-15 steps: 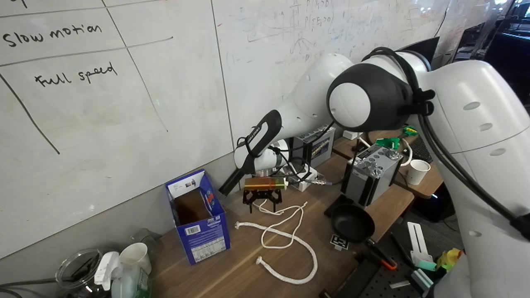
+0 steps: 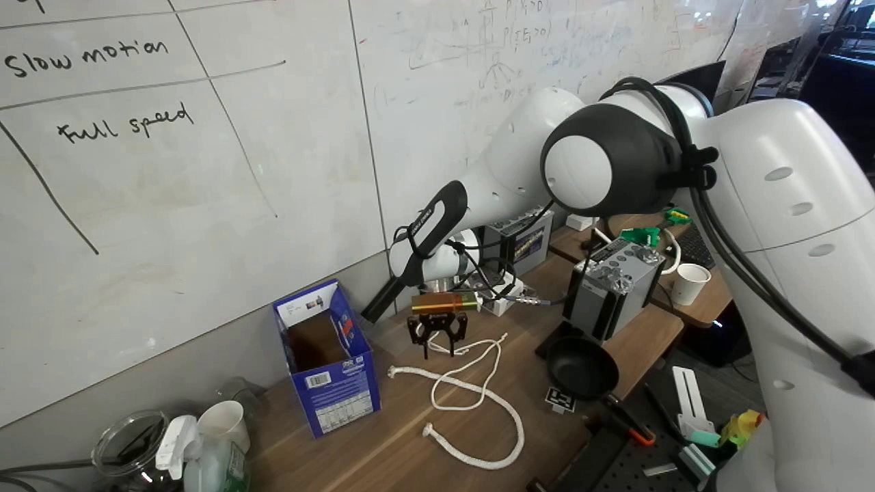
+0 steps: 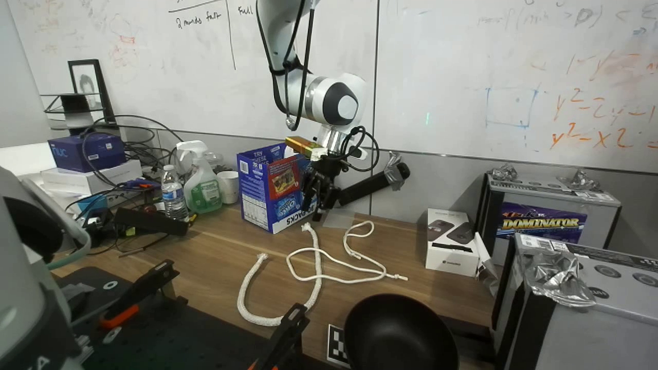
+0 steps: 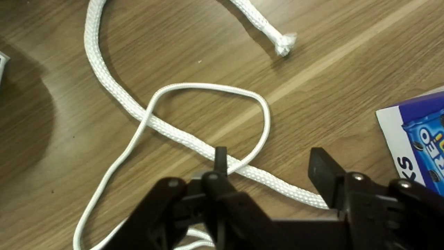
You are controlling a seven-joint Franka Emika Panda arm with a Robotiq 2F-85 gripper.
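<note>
A thick white rope point(image 2: 515, 417) lies curved on the wooden table, with a thinner white cord point(image 2: 457, 407) looped across it. Above the ropes, near the wall side, hangs my gripper point(image 2: 439, 352), its fingers part open. Seen from the wrist, the gripper has its left fingertip point(image 4: 220, 156) over the spot where cord and thick rope cross. The right fingertip point(image 4: 318, 160) stands beyond, and the thick rope point(image 4: 262, 177) runs across the view below the gap. Nothing is held between the fingers.
An open blue cookie box point(image 2: 340, 393) stands left of the gripper. A black pan point(image 2: 582, 369) sits to the right, near a grey battery-like box point(image 2: 611, 299). A spray bottle point(image 3: 202, 185) and a white cup point(image 3: 228, 187) are beyond the cookie box.
The gripper has shifted slightly right in exterior view 1, and its fingers have drawn closer together. The ropes and box lie as before.
</note>
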